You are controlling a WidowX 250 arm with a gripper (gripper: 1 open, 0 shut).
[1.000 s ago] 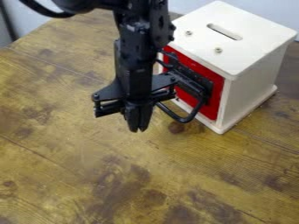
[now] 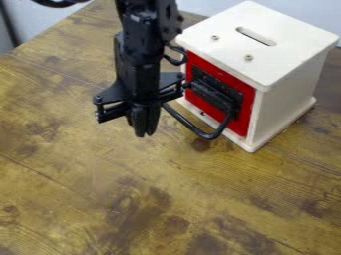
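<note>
My black gripper [image 2: 144,126] points down over the wooden table, left of a white wooden box [image 2: 284,90]. Its fingertips are shut together with nothing visible between them. The box has a slot and two bolts on top and a red front panel [image 2: 238,120] facing left, with a black fixture on it, partly behind my arm and its cables.
The wooden table [image 2: 80,199] is bare to the left and in the foreground. A pale wall edge shows at the top left. The box takes up the upper right.
Over the last second my gripper has moved slightly left and up, away from the box's front. The box has not moved.
</note>
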